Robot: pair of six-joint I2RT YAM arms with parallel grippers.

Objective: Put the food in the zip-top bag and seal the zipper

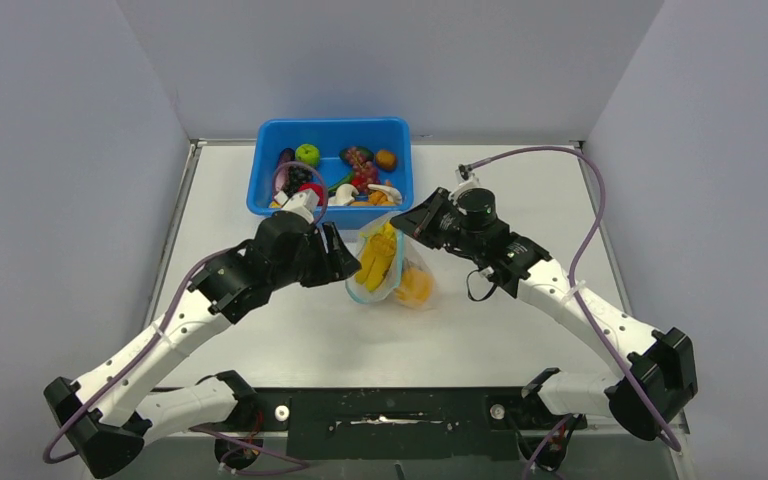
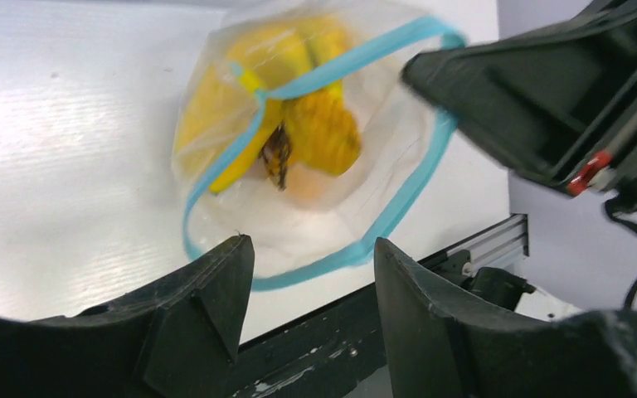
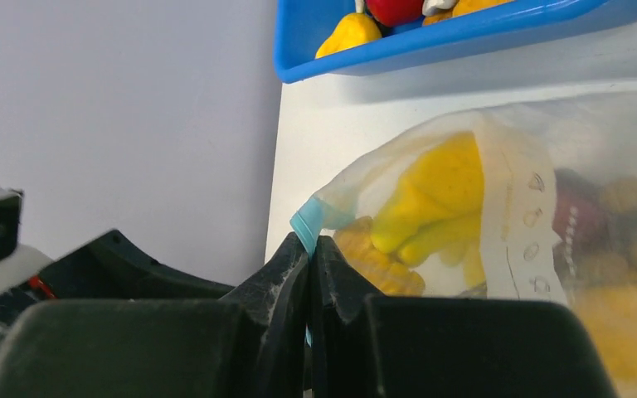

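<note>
A clear zip top bag with a blue-edged mouth stands at the middle of the table, its mouth gaping toward the left arm. Inside it lies yellow food, banana-like from above. My right gripper is shut on the bag's blue rim. On the left of the bag, my left gripper is open with its fingers apart; in its wrist view the lower blue edge of the mouth passes beyond the gap between the fingertips. Whether they touch the bag I cannot tell.
Behind the bag stands a blue bin holding fruit and vegetables, including a green apple. The table is bare to the right and in front. Both grippers are close together at the bag.
</note>
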